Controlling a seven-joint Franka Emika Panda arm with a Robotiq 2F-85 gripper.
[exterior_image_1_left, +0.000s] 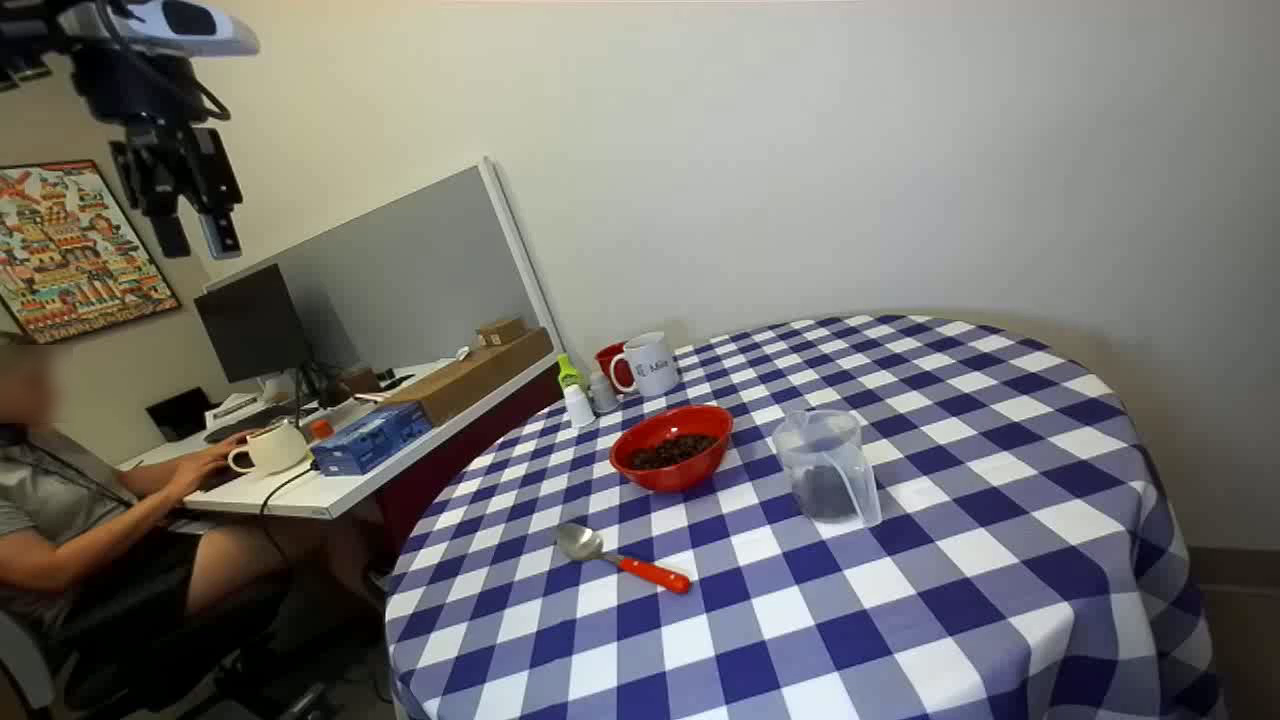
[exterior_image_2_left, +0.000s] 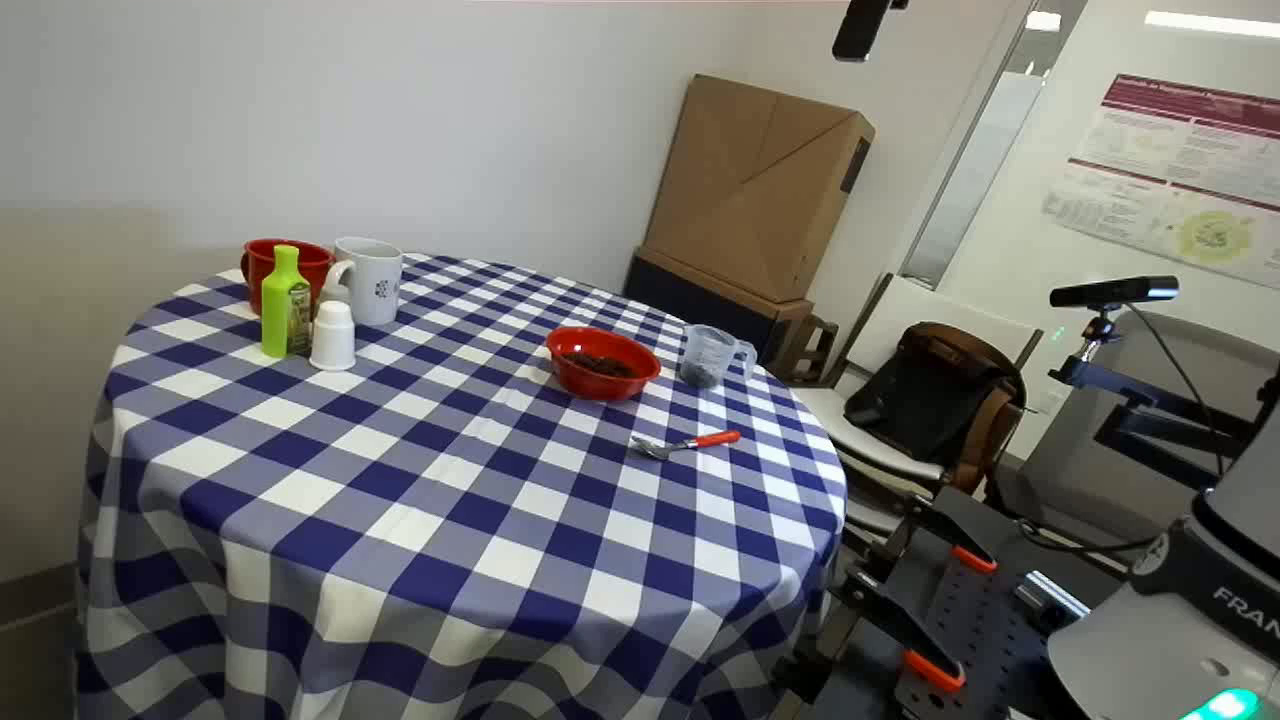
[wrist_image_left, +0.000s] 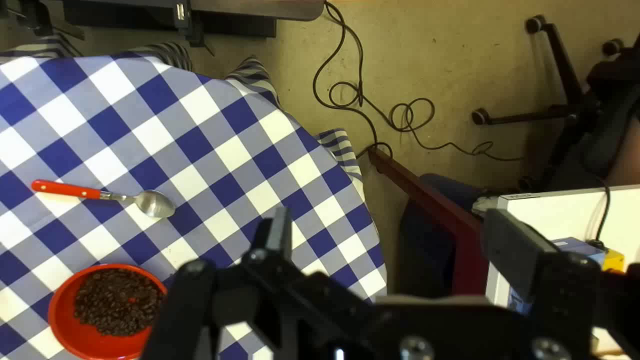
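My gripper hangs high above the left edge of the table, well away from everything on it. In the wrist view its fingers stand wide apart, open, with nothing between them. A red bowl holding dark coffee beans sits near the middle of the checked tablecloth. In front of it lies a spoon with an orange-red handle and a metal head. To the bowl's right in exterior view 1, a clear measuring jug stands upright with something dark in its bottom.
A white mug, a red mug, a green bottle and a white shaker cluster at one table edge. Beside the table, a person sits at a white desk. Much of the checked tablecloth is clear.
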